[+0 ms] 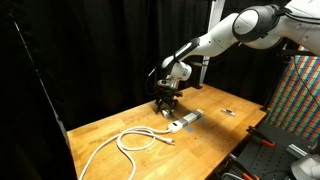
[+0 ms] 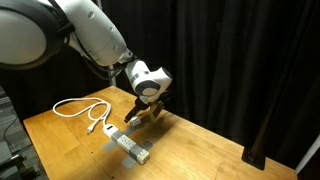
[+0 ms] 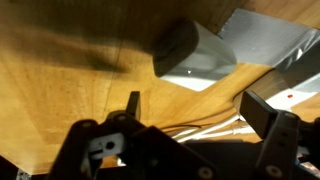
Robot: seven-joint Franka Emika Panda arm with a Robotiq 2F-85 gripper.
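Observation:
A small white block-like object [image 3: 202,62] lies on the wooden table, just beyond the fingertips in the wrist view. My gripper is open, its black fingers wide apart with table and white cable between them. In exterior view 1 the gripper [image 1: 165,104] hangs low right over the white object [image 1: 166,113] and partly hides it. Exterior view 2 also has the object [image 2: 136,121] close under the gripper. I cannot tell from these views whether the fingers touch it.
A white power strip [image 1: 184,122] lies nearby, and its white cable [image 1: 122,143] loops over the table's left part. Grey tape [image 3: 268,38] is stuck to the wood beside the object. Black curtains [image 2: 235,70] hang behind; the table's right side in exterior view 2 is clear.

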